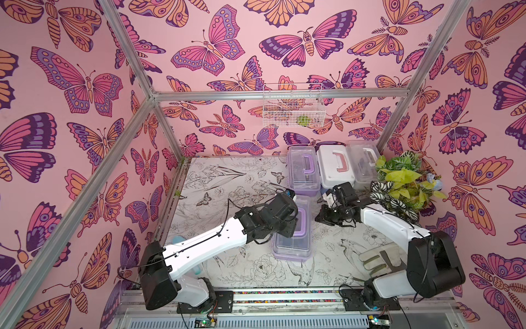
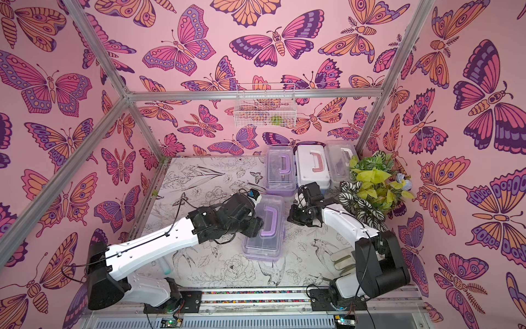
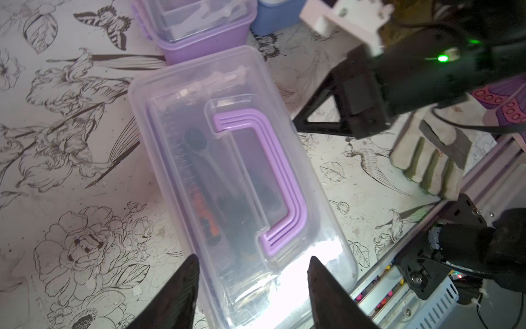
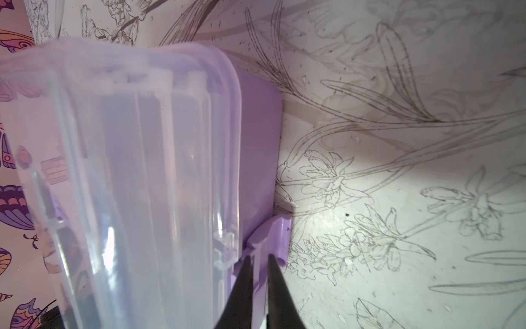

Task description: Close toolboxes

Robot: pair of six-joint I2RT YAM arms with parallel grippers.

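The front purple toolbox (image 1: 290, 246) lies on the table with its clear lid (image 3: 213, 181) down over it, purple handle (image 3: 285, 181) flat; whether it is latched I cannot tell. My left gripper is part open above its front half, nothing seen between the fingers. At the box's right side my right gripper has its fingers close together at a purple latch; in the left wrist view it stands beside the lid. Behind are a purple toolbox (image 1: 303, 164), a white one (image 1: 334, 172) and a clear one (image 1: 361, 153), lids down.
A leafy plant (image 1: 405, 181) stands at the right. A beige glove (image 1: 378, 263) lies at the front right. A wire basket (image 1: 293, 112) hangs on the back wall. The left half of the table (image 1: 202, 208) is mostly clear.
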